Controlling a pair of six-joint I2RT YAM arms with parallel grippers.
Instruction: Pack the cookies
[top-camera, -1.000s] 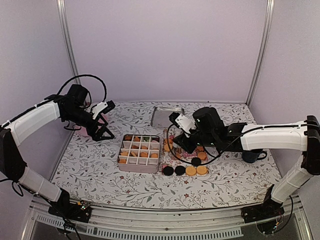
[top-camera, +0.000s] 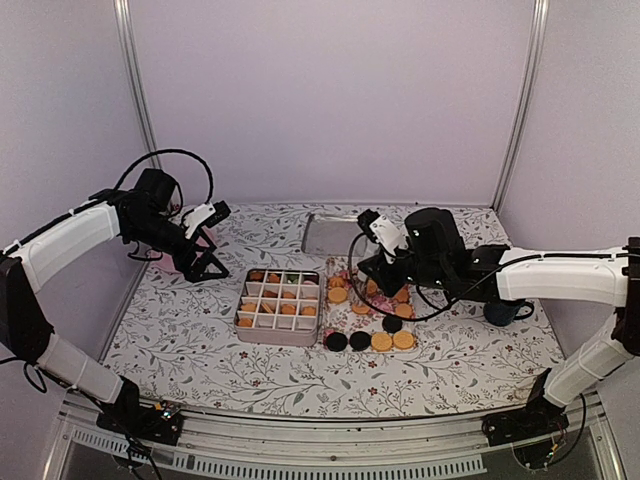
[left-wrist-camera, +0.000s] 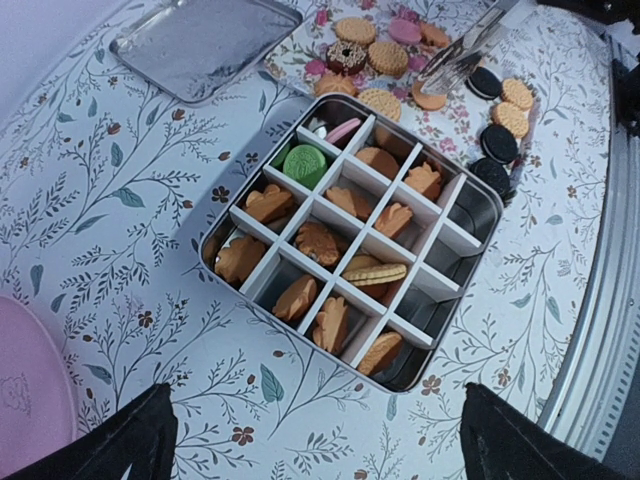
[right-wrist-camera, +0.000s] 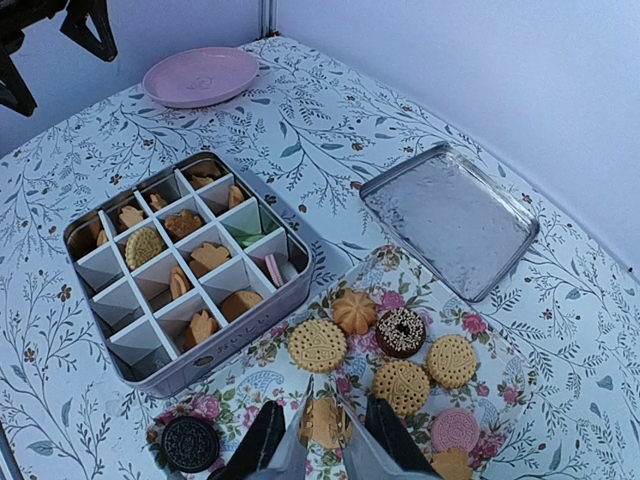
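Observation:
A divided tin (left-wrist-camera: 250, 190) holds mostly orange cookies, plus a green and a pink one, with some cells empty. Beside it lies a floral tray (right-wrist-camera: 228, 400) with round biscuits (right-wrist-camera: 451, 361), a sprinkled cookie (right-wrist-camera: 401, 332), a pink one (right-wrist-camera: 454, 428) and dark sandwich cookies (right-wrist-camera: 190, 443). Over that tray, my right gripper is shut on metal tongs, their tips over an orange cookie. My left gripper (top-camera: 200, 262) hangs open at the left, away from the tin, nothing between its fingers.
An empty metal baking sheet (right-wrist-camera: 450, 215) lies at the back. A pink plate (right-wrist-camera: 200, 75) is at the left side, under the left arm. A dark mug (top-camera: 505, 312) stands at the right. The front left of the table is clear.
My right gripper has moved right and a little up in the top view, away from the tin. The left arm has not moved.

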